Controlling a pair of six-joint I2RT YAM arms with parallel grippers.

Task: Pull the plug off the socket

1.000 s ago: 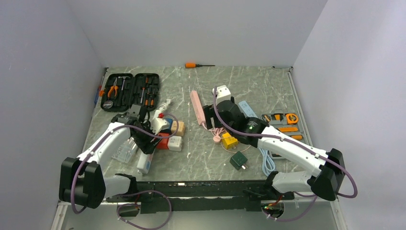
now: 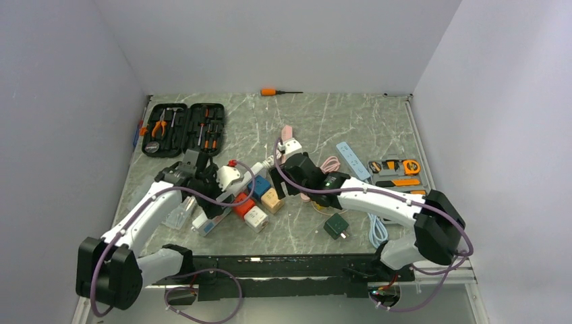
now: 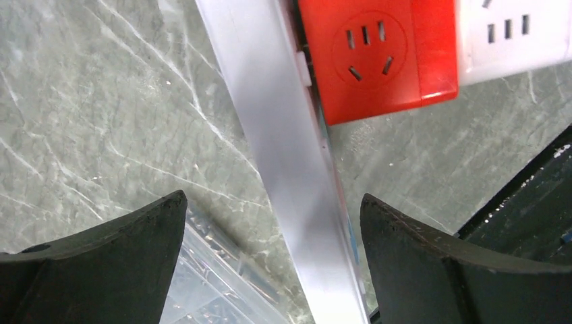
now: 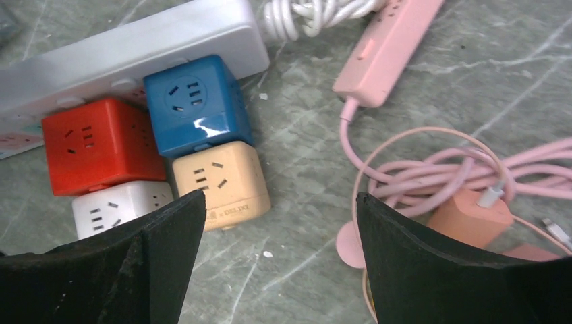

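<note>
A white power strip [image 3: 280, 148] lies slanted on the table with two pairs of plugs at its socket side: a red plug [image 3: 367, 61] with a white one [image 4: 120, 206] in front of it, and a blue plug [image 4: 195, 101] with a beige one [image 4: 219, 175] in front of it. My left gripper is open above the strip's lower end, one finger on either side in its view, nothing held. To the right of the beige plug, my right gripper stands partly open over bare table, its fingers apart and empty.
A pink strip [image 4: 384, 50] and its coiled cable [image 4: 438, 179] lie to the right. A dark green plug [image 2: 335, 226] sits near the front. A clear case [image 3: 209, 277] is beside the strip, and a toolbox [image 2: 177, 129] stands back left.
The white strip with its plugs has swung clockwise and shifted right. My right gripper has come left, off the pink strip towards the beige plug. My left gripper went right.
</note>
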